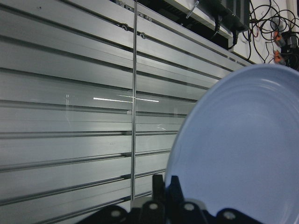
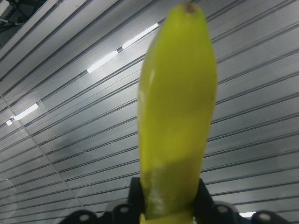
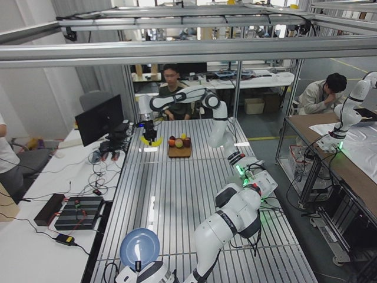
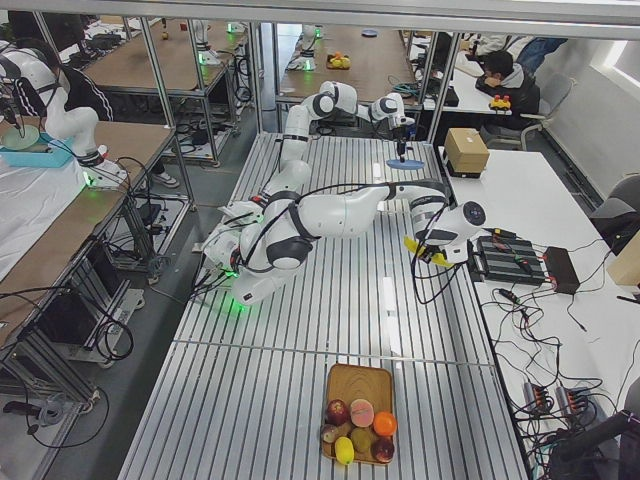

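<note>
A blue plate (image 3: 140,242) is held at its rim by my left gripper, shut on it; in the left wrist view it fills the right side, tilted in the frame. A yellow banana (image 2: 175,107) is in my right gripper, shut on it, its fingers partly hidden behind the fruit; the banana also shows at the upper left of the table in the camera left view (image 3: 154,142).
A wooden tray (image 4: 355,378) of assorted fruit stands at one end of the slatted metal table (image 4: 250,400). A side table (image 3: 29,247) with power units, cables and a monitor runs alongside. Much of the metal tabletop is clear.
</note>
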